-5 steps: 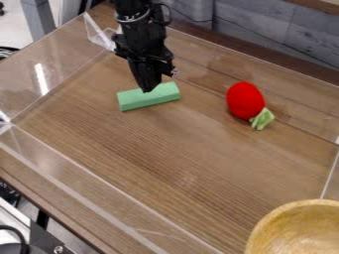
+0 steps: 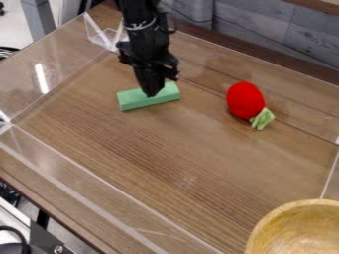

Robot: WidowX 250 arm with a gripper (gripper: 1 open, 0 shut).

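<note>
A black robot gripper (image 2: pixel 157 74) reaches down from the top of the view, its tip just above a light green block (image 2: pixel 146 97) lying on the wooden table (image 2: pixel 172 174). The gripper looks shut, with nothing visible between its fingers; whether it touches the block I cannot tell.
A red object with a pale green top (image 2: pixel 245 100) lies to the right. A yellow bowl (image 2: pixel 294 230) is at the bottom right corner. Clear wrap or plastic (image 2: pixel 106 30) is behind the arm at top left. The table's middle and front are otherwise clear.
The gripper has shifted slightly and come down a little toward the green block. The objects on the table stay where they were.
</note>
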